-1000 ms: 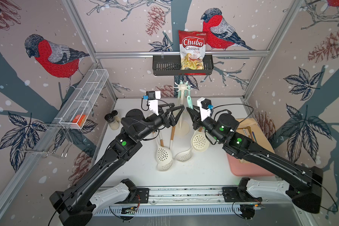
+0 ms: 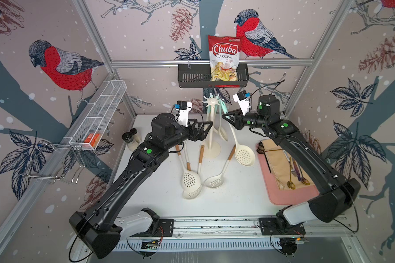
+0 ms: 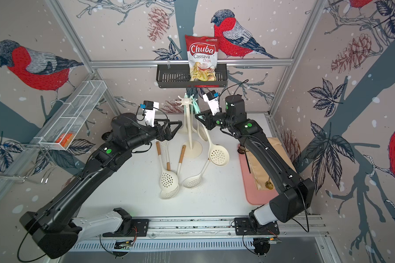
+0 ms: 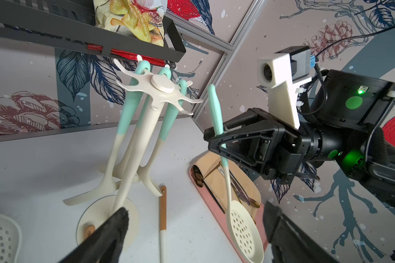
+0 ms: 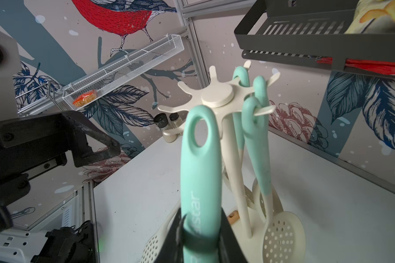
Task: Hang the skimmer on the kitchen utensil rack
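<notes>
The skimmer (image 2: pixel 245 155) with mint handle (image 5: pixel 200 175) hangs upright from my right gripper (image 2: pixel 227 114), which is shut on that handle; the handle's loop stands in front of the rack's hooks. The cream rack (image 4: pixel 161 87) holds several mint-handled utensils on its far side, below the dark shelf. My left gripper (image 2: pixel 201 129) is left of the rack, parted with nothing between its blurred fingers in the left wrist view.
Several wooden-handled utensils (image 2: pixel 191 179) lie on the white table (image 2: pixel 153 201). A pink tray (image 2: pixel 276 197) with cutlery is at the right, a black shelf (image 2: pixel 193 81) with chips above, a wire basket (image 2: pixel 96 114) at the left.
My right gripper has moved toward the back with the skimmer. My left gripper has shifted slightly and risen.
</notes>
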